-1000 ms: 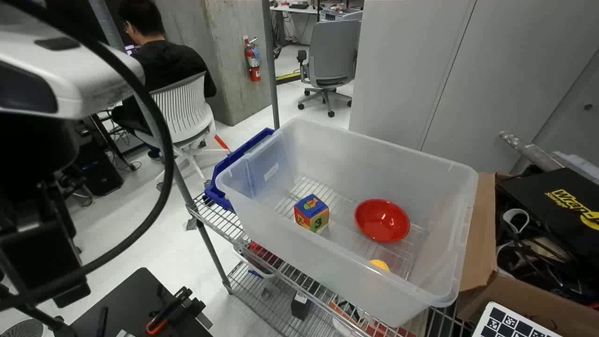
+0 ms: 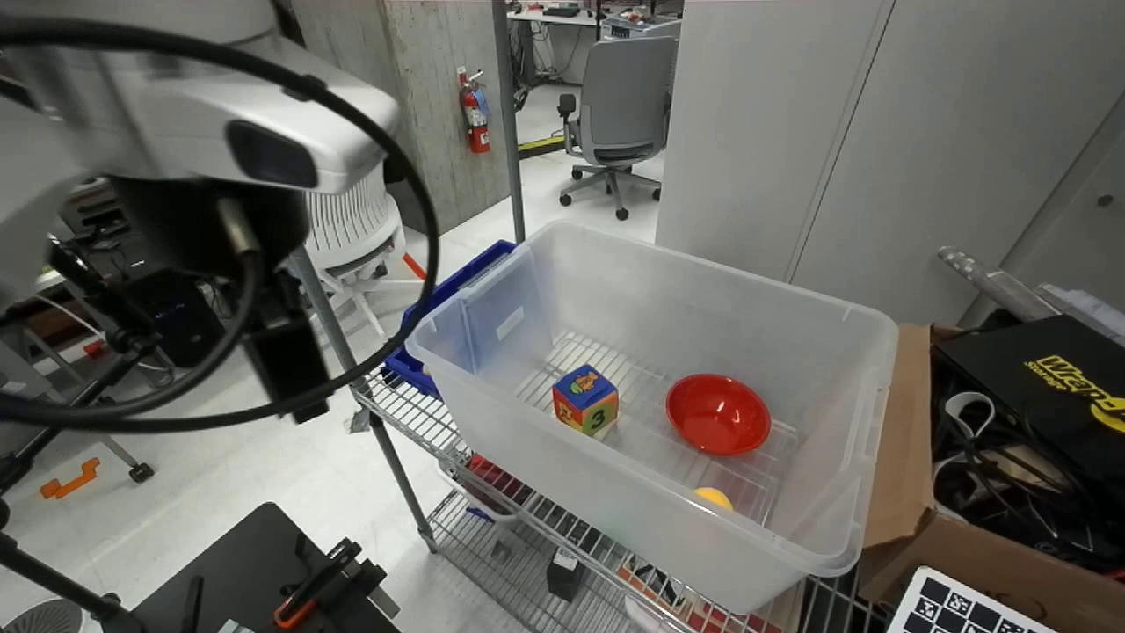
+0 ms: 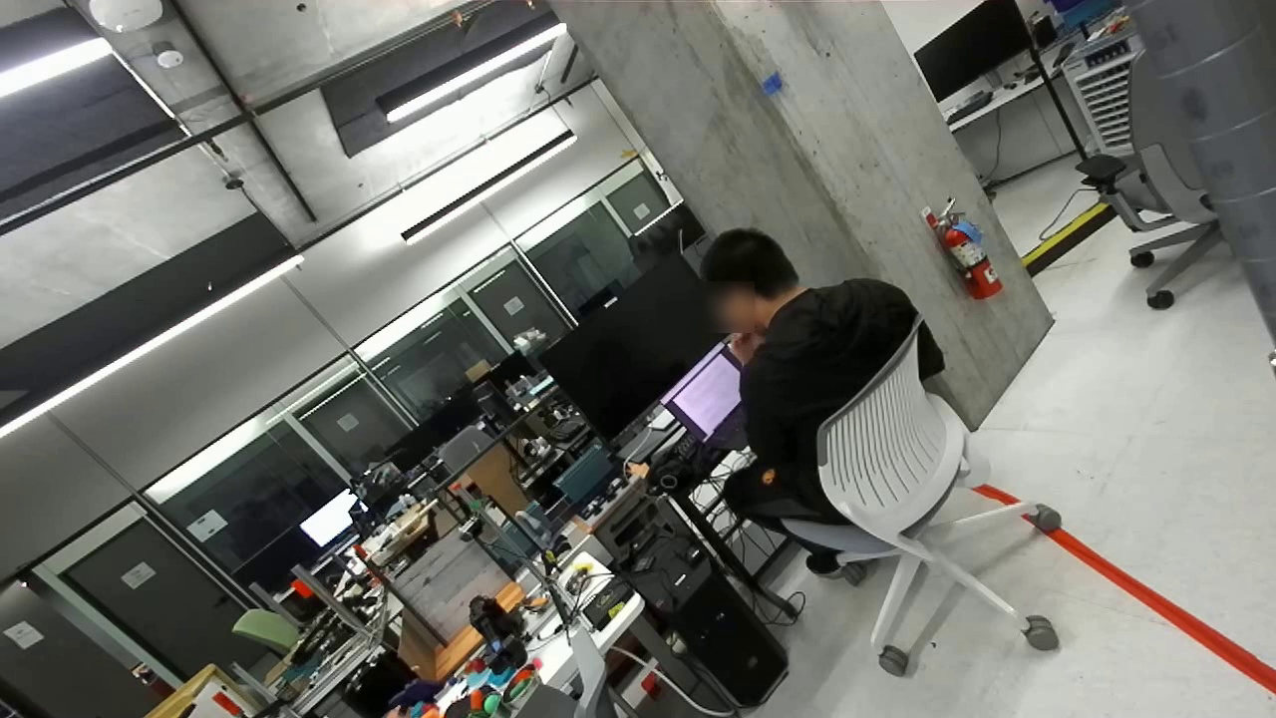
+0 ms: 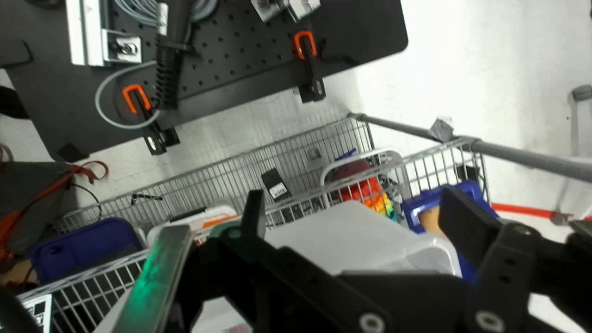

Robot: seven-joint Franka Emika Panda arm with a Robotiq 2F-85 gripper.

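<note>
Inside the clear plastic bin (image 2: 633, 480) lie a colourful number block (image 2: 585, 401), a red bowl (image 2: 718, 413) and a yellow object (image 2: 714, 497) partly hidden by the near wall. My gripper (image 2: 301, 396) hangs to the left of the bin, outside it and above the floor. In the wrist view the gripper is open, its two black fingers wide apart with nothing held between them. Below them show the bin's whitish side (image 4: 355, 233) and the wire shelf; the block and bowl do not show there.
A blue tray (image 2: 448, 306) sits against the bin's left end on the wire rack (image 2: 422, 411). To the right stands a cardboard box (image 2: 896, 464) of cables. A black table (image 4: 233, 89) with orange-handled clamps lies beside the rack. Exterior view 2 shows only the room and a seated person (image 3: 825, 371).
The arm and gripper have moved right toward the bin and upward in exterior view 1, now covering the seated person. The bin and its contents have stayed put.
</note>
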